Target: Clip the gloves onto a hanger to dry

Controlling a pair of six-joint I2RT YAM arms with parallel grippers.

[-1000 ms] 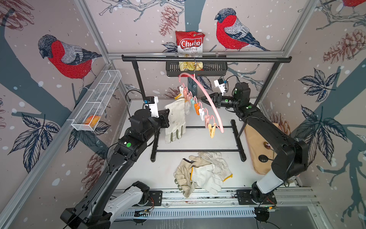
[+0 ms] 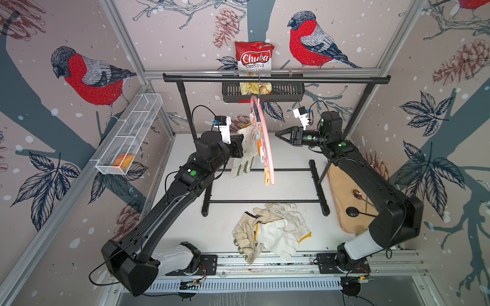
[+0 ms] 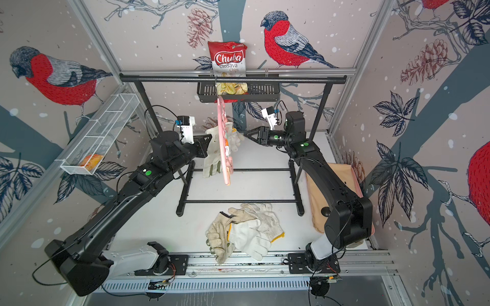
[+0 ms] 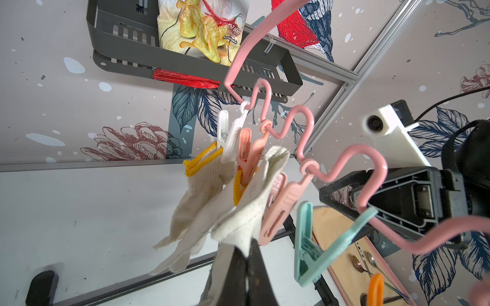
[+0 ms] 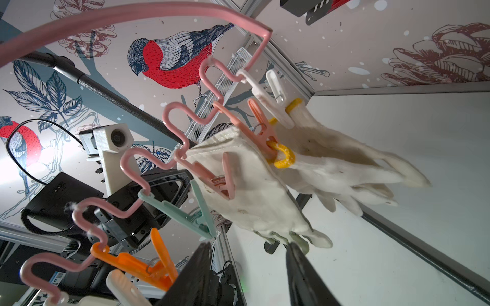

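Observation:
A pink hanger [image 2: 263, 132] with coloured clips hangs from the rack, turned almost edge-on. White gloves with yellow cuffs [image 5: 347, 168] hang from its far-end clips. Nearer, a pale glove [image 5: 245, 188] has a pink clip [image 5: 217, 178] over its cuff. My left gripper is shut at this glove's side, and the cloth narrows into its fingertips. Across the hanger, my right gripper stands open with nothing between its fingers. A mint clip [image 4: 319, 244] and an orange clip [image 5: 143, 262] hang without cloth.
Several loose gloves [image 2: 273, 229] lie in a pile on the table front. The rack's top bar [image 2: 204, 78] spans overhead, with a dark basket [image 2: 291, 91] behind it. A tray with spoons [image 2: 347, 199] lies at right.
My left gripper has moved right and upward, the glove beside it shifting along. The hanger has turned until nearly edge-on. My right gripper drew slightly rightward.

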